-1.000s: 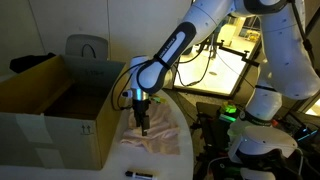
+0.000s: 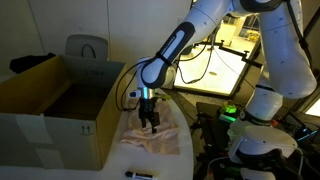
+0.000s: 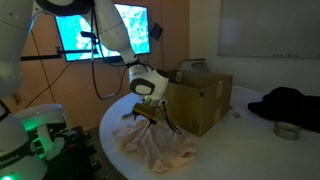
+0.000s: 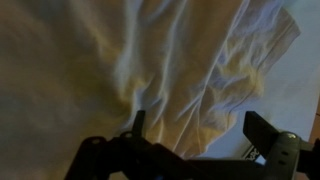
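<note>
A crumpled pale pink cloth (image 2: 160, 142) lies on the white table beside the box. My gripper (image 2: 150, 129) points down at it, its tips close to the cloth's surface. The wrist view has the dark fingertips (image 4: 138, 124) set wide apart, with folds of the cloth (image 4: 185, 75) beneath and between them. In exterior view 2 the cloth (image 3: 155, 150) spreads toward the table's front, and the gripper (image 3: 149, 119) is over its far part. Whether the fingertips touch the fabric is unclear.
An open cardboard box (image 2: 82, 142) stands right beside the cloth. A small dark object (image 2: 140, 175) lies at the table's near edge. Farther off are a black cloth-like heap (image 3: 290, 104) and a round metal tin (image 3: 287, 130). Bare table lies between box and tin.
In exterior view 1 my gripper has shifted slightly to the right over the cloth. The box has stayed in place, and the cloth looks much the same.
</note>
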